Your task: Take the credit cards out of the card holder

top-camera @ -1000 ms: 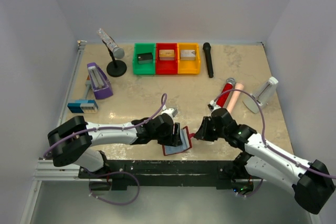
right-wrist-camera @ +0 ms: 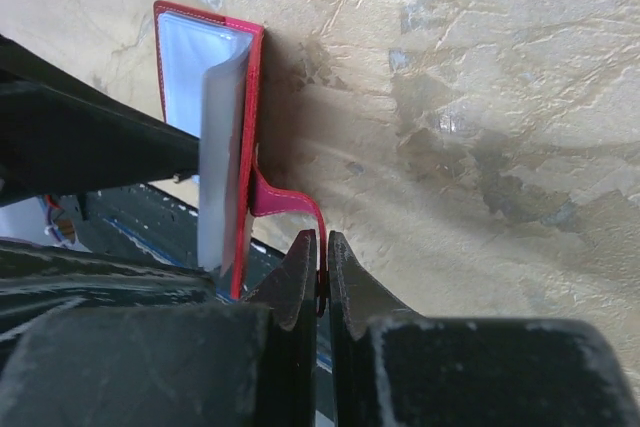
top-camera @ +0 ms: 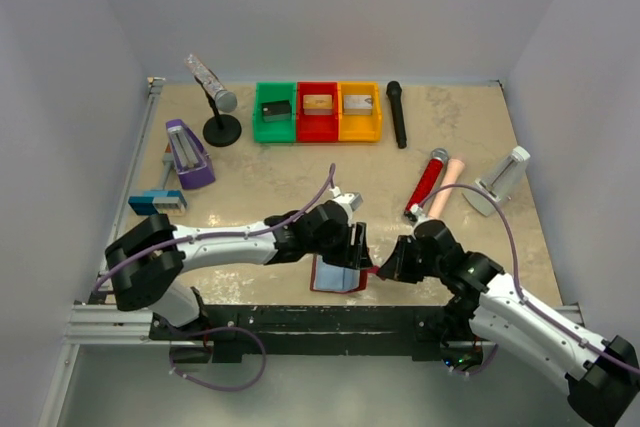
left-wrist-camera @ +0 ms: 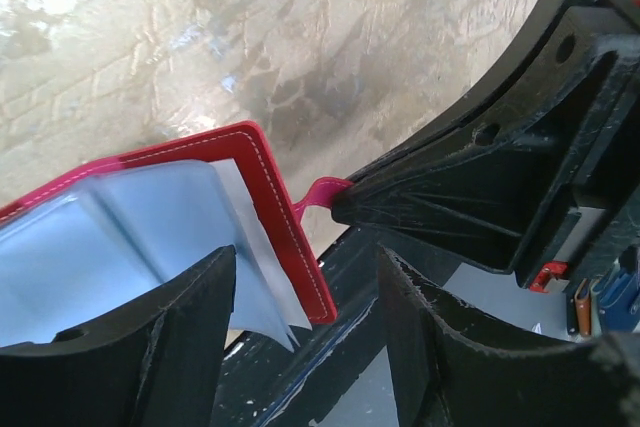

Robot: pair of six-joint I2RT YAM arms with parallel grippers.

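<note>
Near the table's front edge lies the open card holder (top-camera: pixel 337 276), red outside with pale blue sleeves. My right gripper is shut on its thin pink-red tab (right-wrist-camera: pixel 283 200), at the holder's right edge. Over that same edge stands my left gripper, its fingers open. One fingertip (left-wrist-camera: pixel 224 265) is over the sleeves, the other past the red border; whether they touch the holder I cannot tell. A whitish strip (left-wrist-camera: pixel 262 237) runs along the inner border, and I cannot tell whether it is a card or a sleeve edge.
Green (top-camera: pixel 275 131), red (top-camera: pixel 317 131) and yellow (top-camera: pixel 360 132) bins stand at the back, each with a small box inside. A black microphone (top-camera: pixel 397 115) lies to their right. The red tool (top-camera: pixel 427 183) lies beyond my right gripper. The table's middle is clear.
My left gripper has moved right, from over the sleeves to the holder's right edge. The right gripper has shifted slightly toward the front, still at the tab, and the holder has turned a little straighter.
</note>
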